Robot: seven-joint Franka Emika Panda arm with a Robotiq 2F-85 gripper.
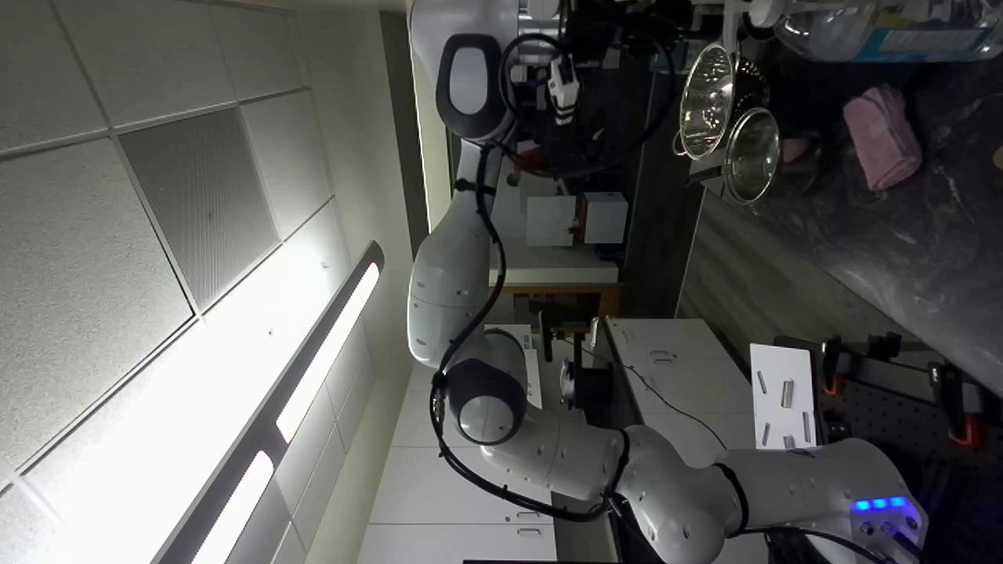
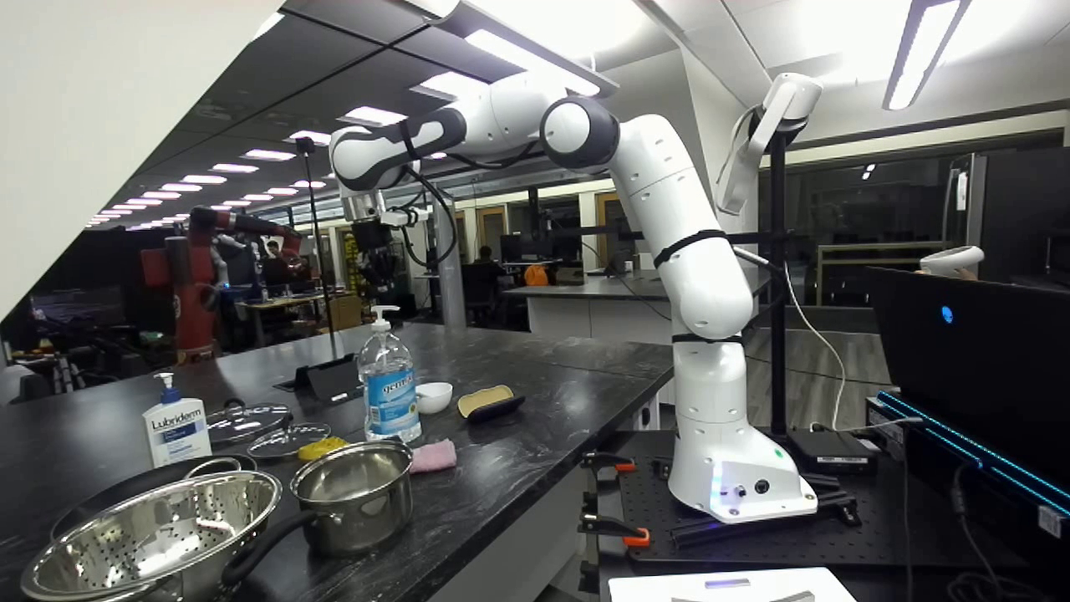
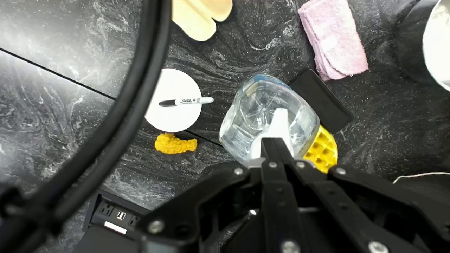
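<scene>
My gripper is shut, its black fingers together with nothing showing between them. In exterior view 2 the gripper (image 2: pixel 379 286) points down, seemingly above the clear pump bottle (image 2: pixel 391 396) with a blue label. Seen from above in the wrist view, the bottle (image 3: pixel 257 101) stands upright, its white pump (image 3: pixel 280 122) partly covered by the fingertips; whether they touch it cannot be told. Left of it is a white bowl (image 3: pixel 179 120) with a marker (image 3: pixel 185 101) in or across it. A yellow drumstick-shaped piece (image 3: pixel 175 143) lies beside the bowl.
A folded pink towel (image 3: pixel 335 40), a black block (image 3: pixel 322 101) and a yellow waffle-like piece (image 3: pixel 323 147) surround the bottle. Nearer exterior view 2 stand a steel pot (image 2: pixel 356 497), a colander (image 2: pixel 150 532) and a lotion bottle (image 2: pixel 177 426). The counter's far part is clear.
</scene>
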